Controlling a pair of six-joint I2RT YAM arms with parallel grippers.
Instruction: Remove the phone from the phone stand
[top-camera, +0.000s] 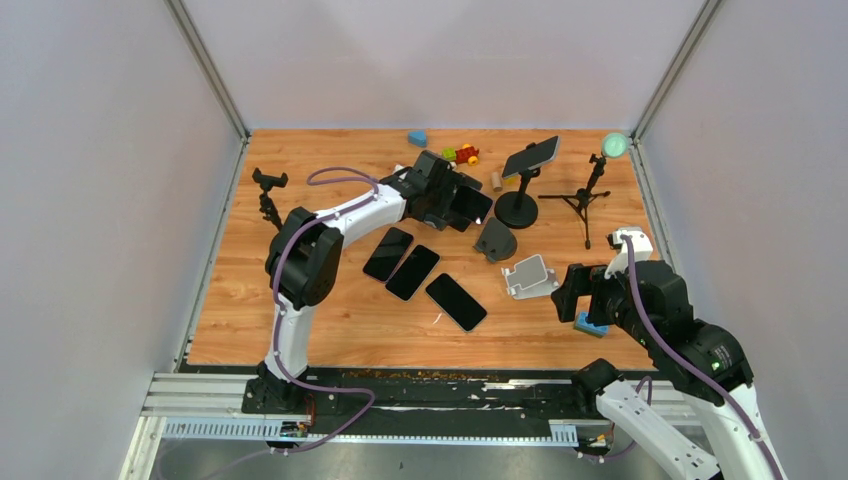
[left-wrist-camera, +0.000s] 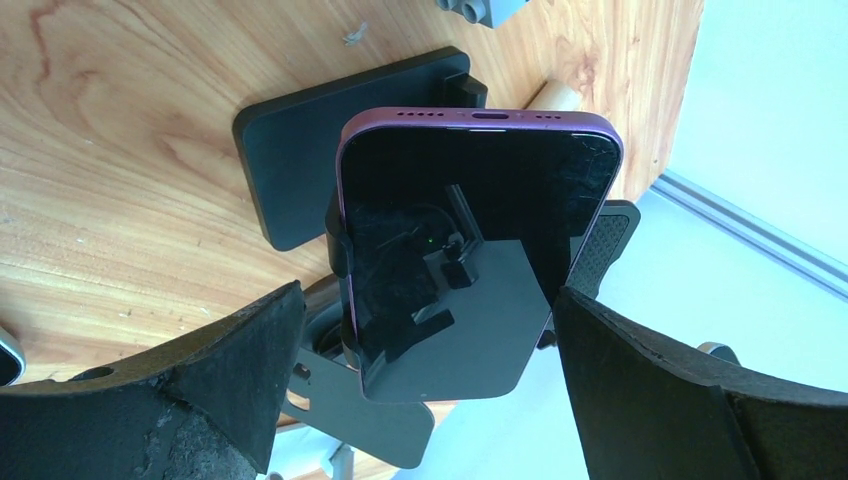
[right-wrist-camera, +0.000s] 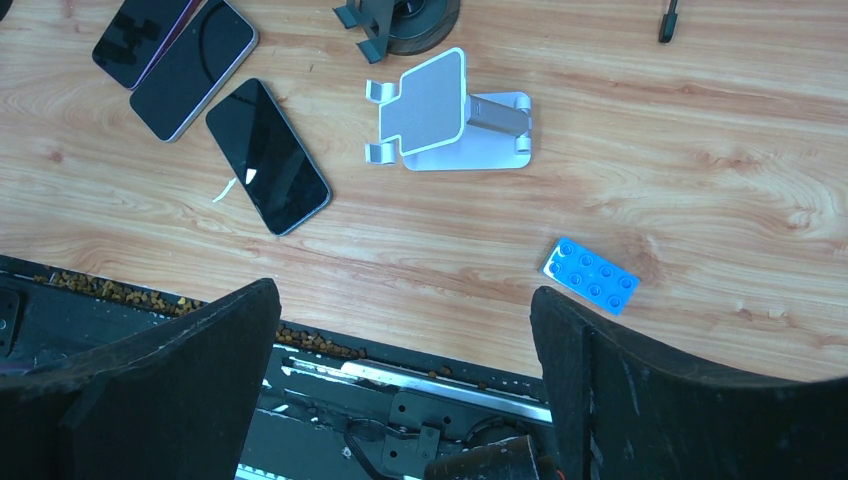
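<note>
A phone (left-wrist-camera: 455, 250) with a purple rim rests tilted on a black stand, whose flat base (left-wrist-camera: 290, 160) shows beside it in the left wrist view. My left gripper is open, one finger (left-wrist-camera: 240, 340) on each side of the phone's lower part. The right finger appears very near the phone's edge; contact cannot be told. From above, this phone (top-camera: 471, 203) pokes out past the left gripper, which hides most of its stand. My right gripper stays open and empty over the table's front right.
Three phones lie flat, the nearest (top-camera: 456, 302) at the front. An empty grey stand (top-camera: 494, 240) and a silver stand (top-camera: 530, 277) are close by. Another phone (top-camera: 532, 156) sits on a round-based stand behind; a tripod (top-camera: 588, 195) stands right. A blue brick (right-wrist-camera: 592, 275) lies near the right gripper.
</note>
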